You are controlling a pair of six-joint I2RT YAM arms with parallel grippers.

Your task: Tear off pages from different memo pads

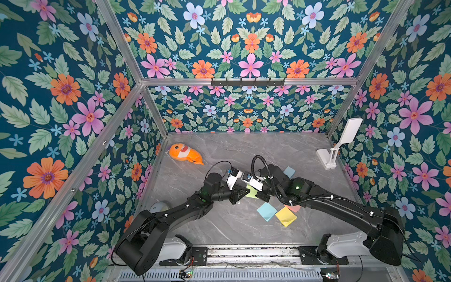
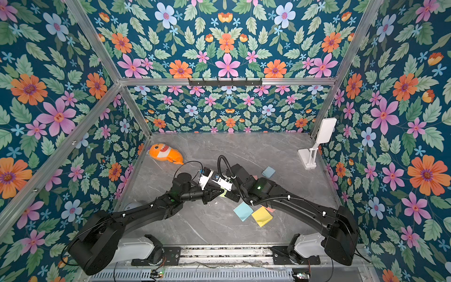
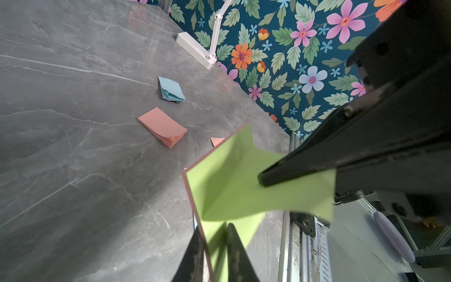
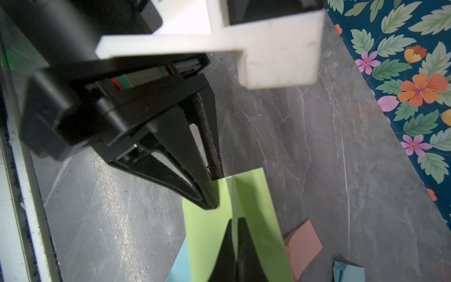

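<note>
A light green memo pad [image 3: 217,251] with a thin pinkish edge is held up between the two grippers above the table. Its upper green page [image 3: 235,188] bends away in a curl, and my right gripper is shut on that page. My left gripper stands part open around the pad's lower end, one finger on each side, blurred in its own view. In the right wrist view, one of the left fingertips [image 4: 211,199] overlaps the near corner of the green sheet. From above, both grippers hide most of the green pad [image 1: 252,190].
On the table lie a blue pad [image 1: 266,211], a yellow pad [image 1: 286,216], a pink pad [image 3: 162,126] and a small blue pad [image 3: 172,89]. An orange toy [image 1: 185,153] sits back left, a white lamp [image 1: 326,158] back right. A pale rounded object sits at the table's left edge, partly behind my left arm.
</note>
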